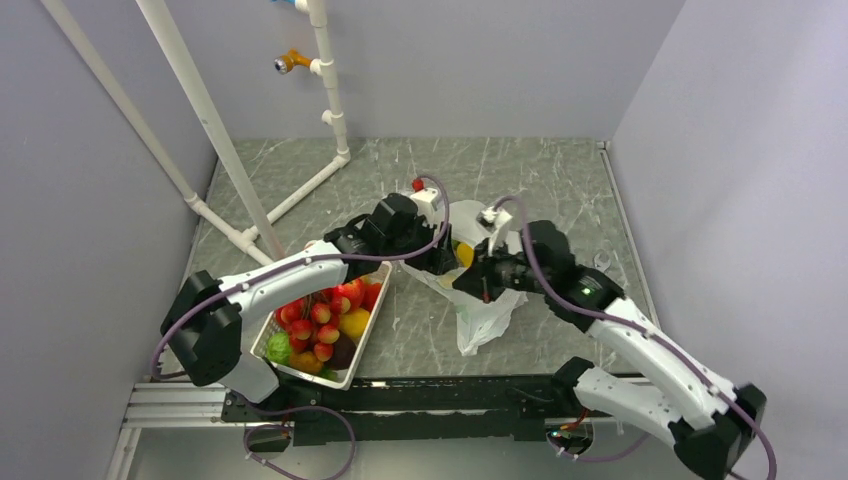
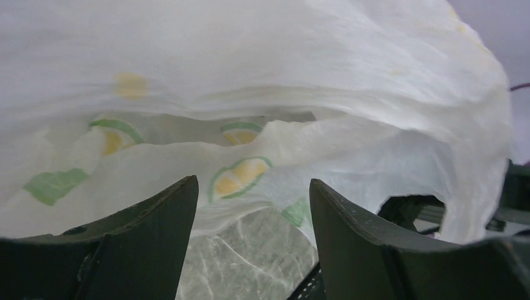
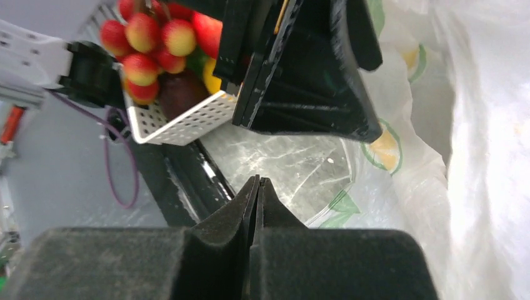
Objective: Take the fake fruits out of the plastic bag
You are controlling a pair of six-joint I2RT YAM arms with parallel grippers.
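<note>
The white plastic bag (image 1: 483,325) lies in the middle of the table with its mouth between the two arms. Something yellow, a fake fruit (image 1: 464,254), shows inside it in the top view. My left gripper is open at the bag's mouth, with printed film of the bag visible between and beyond its fingers. In the right wrist view my right gripper is shut, its tips together and nothing between them. The bag's edge (image 3: 400,187) hangs to the right of those tips, outside the fingers. The left gripper's black fingers (image 3: 312,94) stand just ahead of them.
A white basket (image 1: 352,372) heaped with several fake fruits (image 1: 322,320) stands at the left front. White pipes (image 1: 215,125) rise at the left, and a wrench (image 1: 601,261) lies at the right. The back of the table is free.
</note>
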